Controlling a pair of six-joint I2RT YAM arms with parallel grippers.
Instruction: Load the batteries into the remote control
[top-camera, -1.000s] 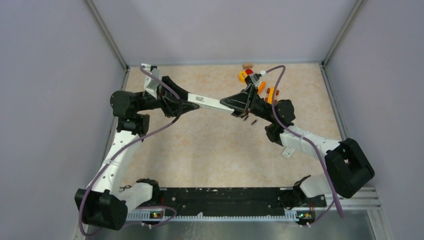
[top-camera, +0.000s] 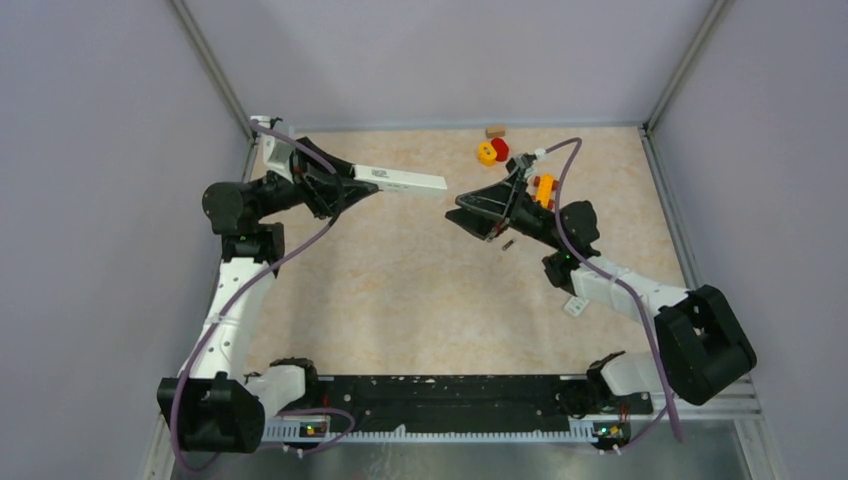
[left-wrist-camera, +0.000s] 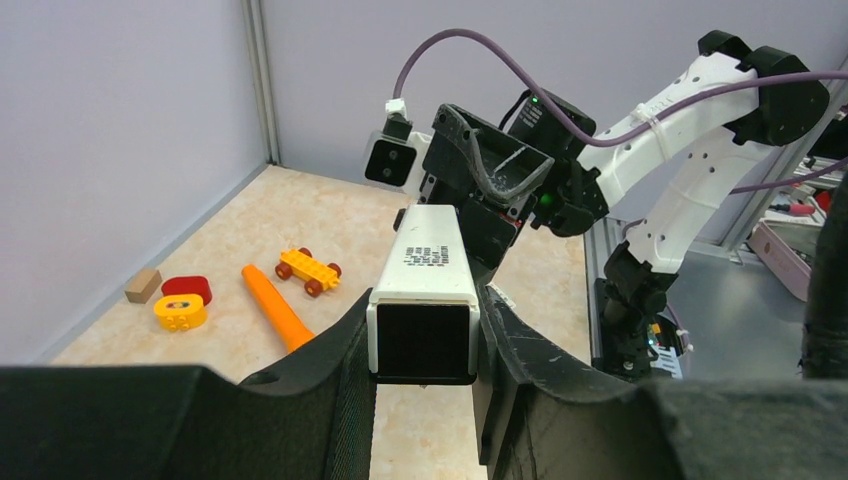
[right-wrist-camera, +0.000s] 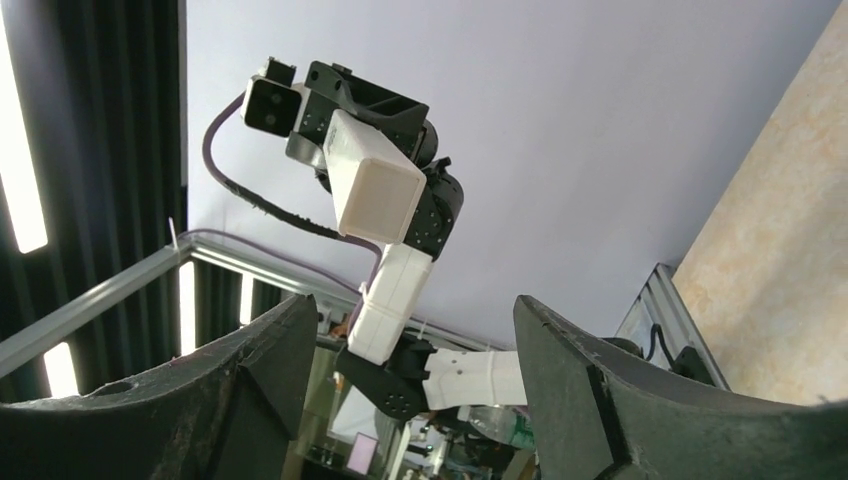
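Observation:
A long white remote (top-camera: 400, 180) is held aloft by my left gripper (top-camera: 355, 180), shut on one end; the left wrist view shows the remote (left-wrist-camera: 420, 260) end-on between the fingers, its near end face dark. My right gripper (top-camera: 470, 222) stands open just right of the remote's free end, apart from it; in the right wrist view nothing is between its fingers and the remote (right-wrist-camera: 375, 180) hangs beyond them. A small battery (top-camera: 508, 244) lies on the table below the right gripper. Other batteries are not clearly visible.
Toys at the back right include a yellow piece (top-camera: 487, 154), a red piece (left-wrist-camera: 186, 286), an orange rod (left-wrist-camera: 275, 305), a toy car (left-wrist-camera: 308, 270) and a wooden block (top-camera: 495, 131). A small white item (top-camera: 575, 306) lies by the right arm. The table's left and middle are clear.
My left gripper has lifted back and left with the remote. The right gripper has let go of the remote's end and moved slightly right, now apart from it.

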